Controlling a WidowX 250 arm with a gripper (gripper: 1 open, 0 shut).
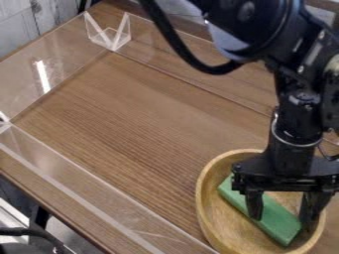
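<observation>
At the lower right, a wooden bowl (211, 206) holds a green block (275, 224) lying slanted inside it. My black gripper (282, 202) is over the bowl, open, its fingers pointing down, one over the block's middle and the other to the right of the block. Whether they touch the block cannot be told.
The wooden table (126, 129) has wide clear room to the left and behind. A clear plastic piece (109, 30) stands at the back left corner. Dark cables lie beyond the table's near left edge.
</observation>
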